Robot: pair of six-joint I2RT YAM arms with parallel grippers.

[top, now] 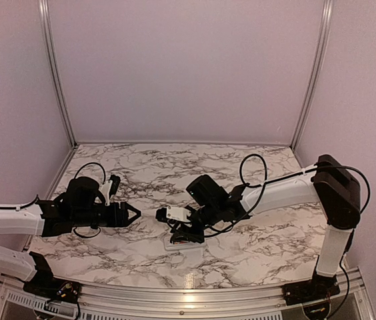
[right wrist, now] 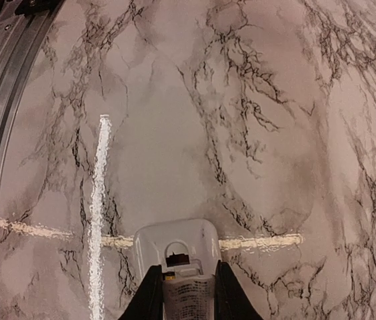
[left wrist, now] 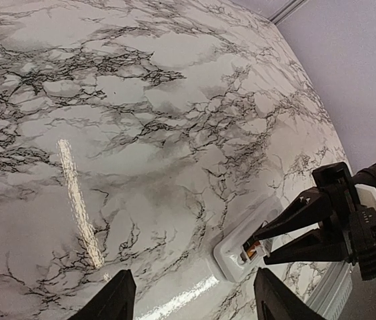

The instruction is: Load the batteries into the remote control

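Observation:
A white remote control [left wrist: 231,257] lies near the front middle of the marble table, its battery compartment [right wrist: 177,259] facing up with something dark and copper in it. My right gripper [top: 183,237] is down on the remote; in the right wrist view its fingertips [right wrist: 150,287] close around a silvery object at the compartment, which hides part of it; whether that is a battery is hard to tell. My left gripper [top: 131,215] hangs over the table to the left, apart from the remote, fingers parted with nothing between them.
The marble table [top: 141,260] is otherwise clear. A metal rail [top: 228,293] runs along its front edge, and walls enclose the back and sides.

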